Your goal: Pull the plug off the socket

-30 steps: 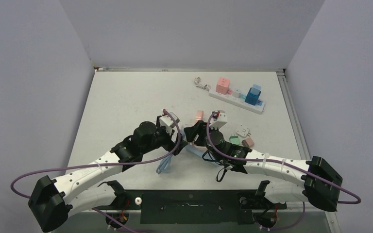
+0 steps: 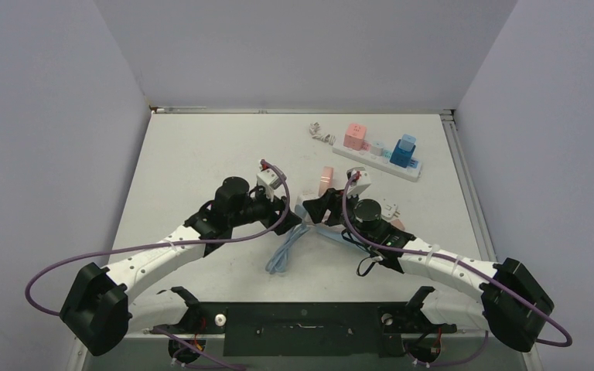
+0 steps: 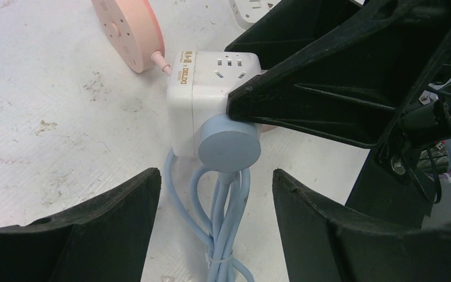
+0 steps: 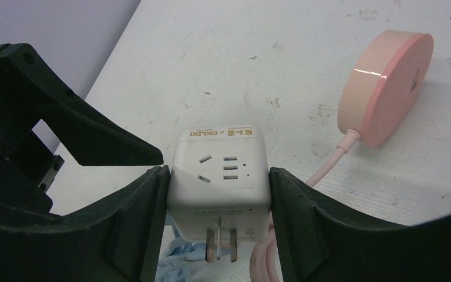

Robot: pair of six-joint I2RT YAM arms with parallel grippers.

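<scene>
A white cube socket [image 4: 220,176] fills the space between the fingers of my right gripper, which press on two opposite sides of it. Metal prongs [image 4: 219,244] show on its lower face. In the left wrist view, the round pale-blue plug [image 3: 229,147] sits against the near side of the cube socket [image 3: 208,88], its cord bundle [image 3: 223,217] hanging below. My left gripper is open around the plug's line, with visible space on both sides of it. One black left finger [image 4: 100,135] reaches towards the cube at left in the right wrist view.
A pink round reel [image 4: 384,88] with a pink cord lies behind the cube. At the back right of the table are a white power strip [image 2: 375,161], a pink cube [image 2: 355,136] and a blue cube [image 2: 404,152]. The table's left side is clear.
Both grippers, the cube and the blue cord shifted right from a second ago.
</scene>
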